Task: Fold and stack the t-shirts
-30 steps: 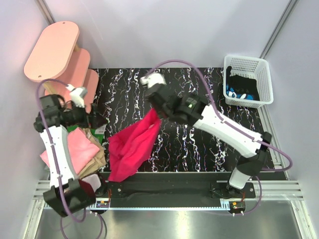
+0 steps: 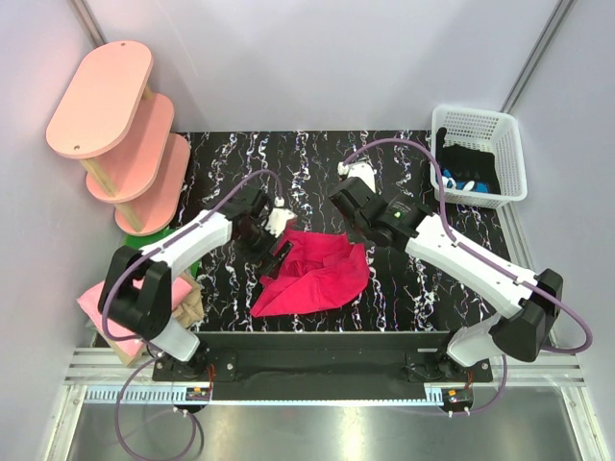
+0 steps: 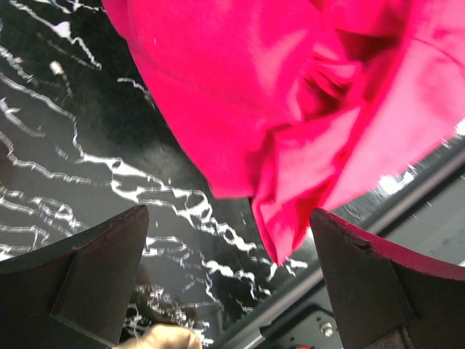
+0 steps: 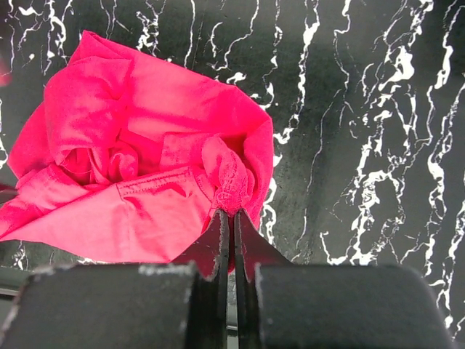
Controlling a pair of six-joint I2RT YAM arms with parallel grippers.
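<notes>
A crumpled red T-shirt [image 2: 312, 288] lies on the black marbled tabletop near its front edge, also filling much of the left wrist view [image 3: 218, 80] and the right wrist view [image 4: 145, 218]. My left gripper [image 2: 276, 257] hangs over the shirt's left part, open, its fingers apart with the cloth beyond them. My right gripper is over the shirt's right part, shut on a bunched bit of the red cloth.
Pink tiered shelves [image 2: 96, 96] stand at the back left, with folded pink and beige cloths [image 2: 187, 307] below. A white basket [image 2: 509, 154] with dark clothing is at the back right. The back middle of the table is clear.
The right gripper has moved right, and the red shirt now lies bunched further right. The left gripper has swung from the far left in over the shirt.
</notes>
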